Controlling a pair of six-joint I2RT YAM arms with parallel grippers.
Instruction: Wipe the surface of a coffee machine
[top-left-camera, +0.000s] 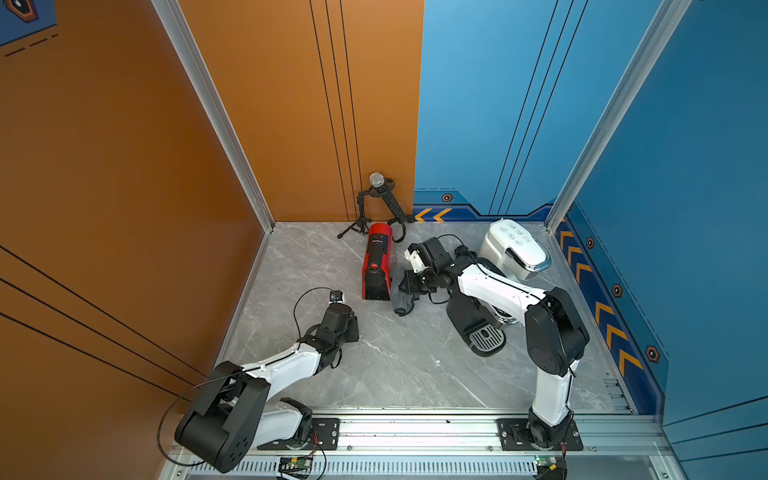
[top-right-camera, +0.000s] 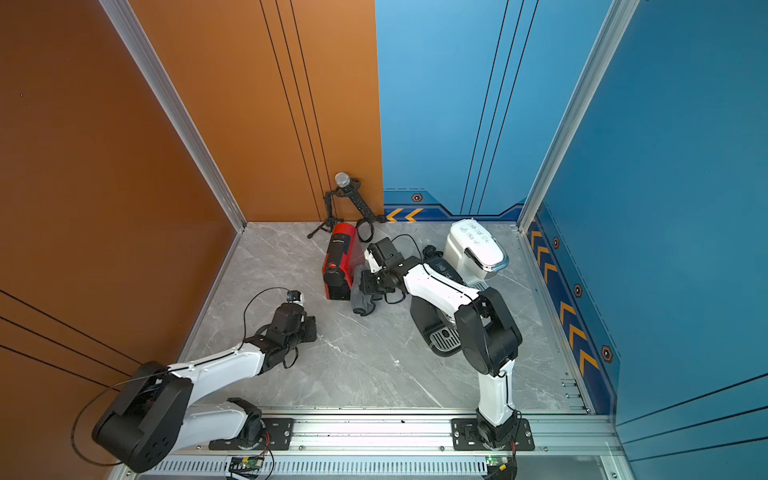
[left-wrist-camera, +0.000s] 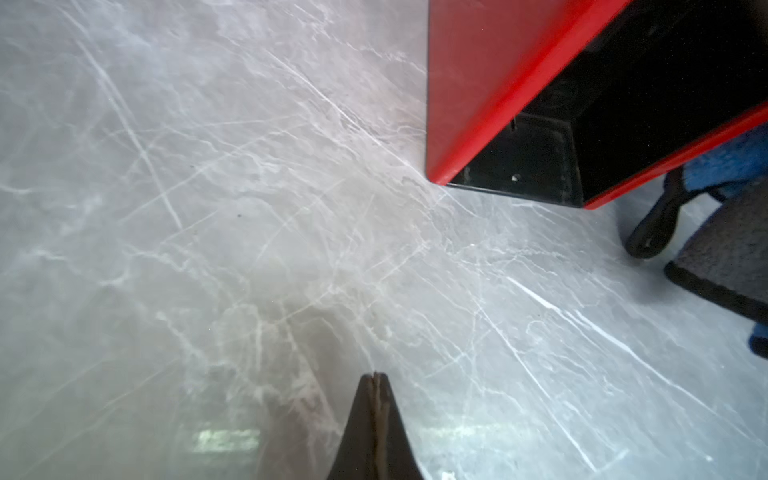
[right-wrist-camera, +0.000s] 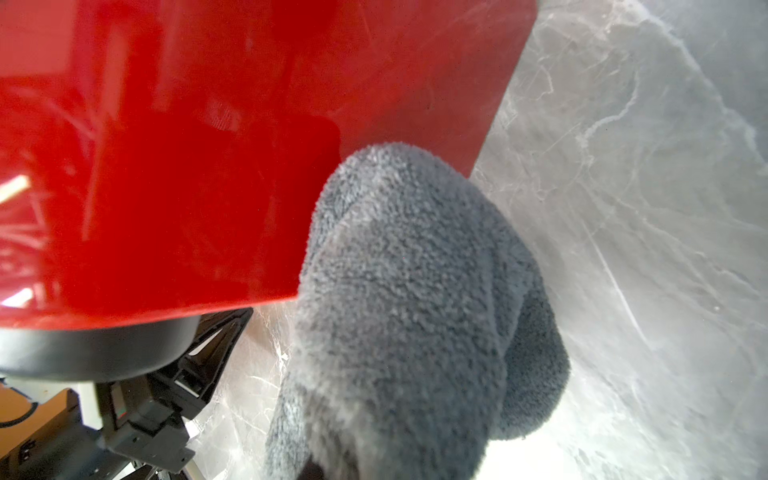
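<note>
The red coffee machine (top-left-camera: 377, 260) stands on the grey table, its dark open front facing me. A grey cloth (right-wrist-camera: 408, 304) hangs bunched at my right gripper (top-left-camera: 406, 285) and lies against the machine's right side. That gripper is shut on the cloth, its fingers mostly covered in the right wrist view. To the front left of the machine, clear of it, is my left gripper. Its fingers are shut with nothing showing between them, above bare table. The cloth (left-wrist-camera: 724, 240) shows some blue at the right edge of the left wrist view.
A black appliance with a drip grille (top-left-camera: 486, 338) sits under and beside my right arm. Behind it stands a white-lidded appliance (top-left-camera: 516, 246). A small tripod (top-left-camera: 364, 214) is behind the red machine. The front middle of the table is clear.
</note>
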